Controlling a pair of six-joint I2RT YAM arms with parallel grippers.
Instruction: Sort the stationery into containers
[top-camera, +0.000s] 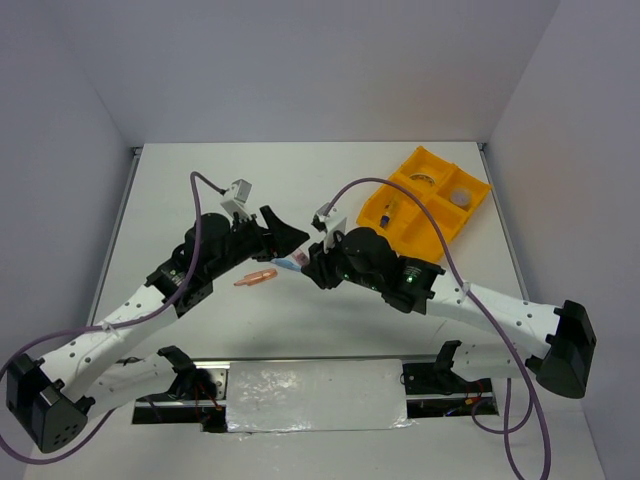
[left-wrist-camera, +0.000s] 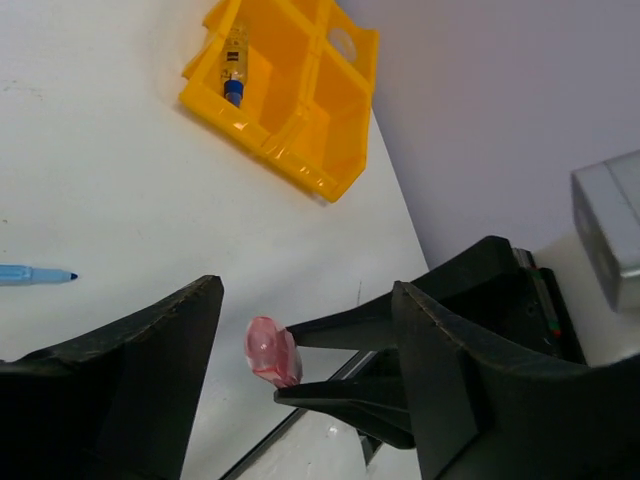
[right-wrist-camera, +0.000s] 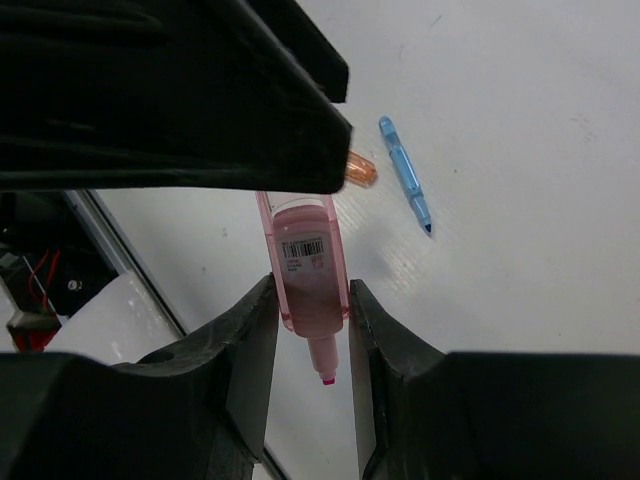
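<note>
A pink marker (right-wrist-camera: 308, 270) is held upright-tilted in my right gripper, shut on it. My left gripper is part open beside it, its fingers close around the marker's upper end (left-wrist-camera: 268, 350) without visibly closing on it. A blue marker (right-wrist-camera: 405, 175) lies on the white table, and an orange marker (top-camera: 256, 277) lies near it, partly hidden in the right wrist view.
The yellow compartment tray (top-camera: 445, 220) stands at the back right; a yellow glue-like bottle (left-wrist-camera: 234, 65) lies inside it. Free table surface (top-camera: 180, 190) spreads at the back left. Grey walls border the table.
</note>
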